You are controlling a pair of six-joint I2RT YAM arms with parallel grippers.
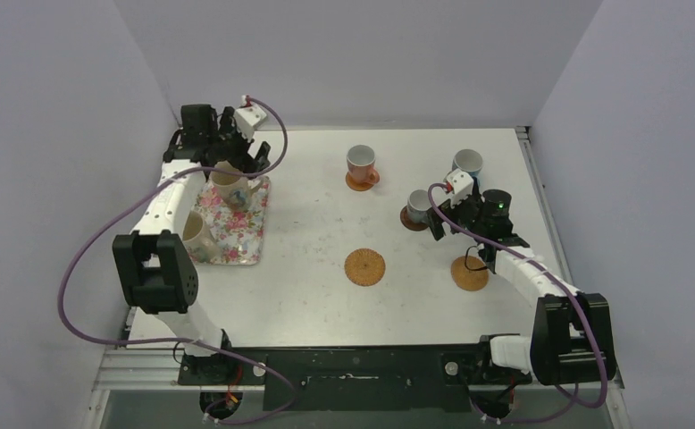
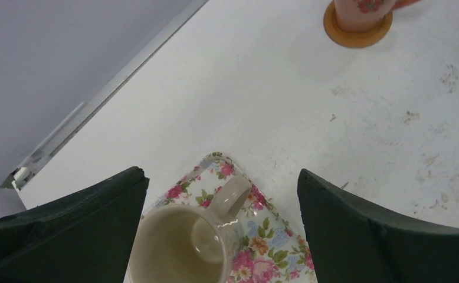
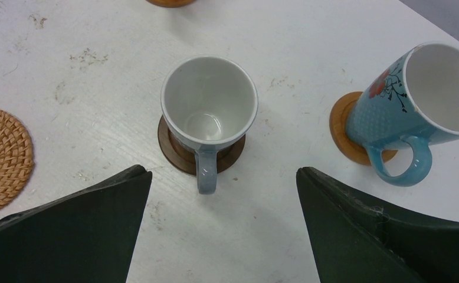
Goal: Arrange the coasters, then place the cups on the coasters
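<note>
My left gripper is open above the far end of the floral tray. Below it on the tray stands a cream cup, its handle pointing up and right in the left wrist view; nothing is between the fingers. A second cream cup is on the tray nearer the front. My right gripper is open beside a grey cup on a dark brown coaster, with its fingers empty. Two bare coasters lie toward the front: a woven coaster and a plain coaster.
A pink cup sits on a coaster at the back middle. A blue cup stands on a coaster at the back right. Clear white table lies between tray and woven coaster.
</note>
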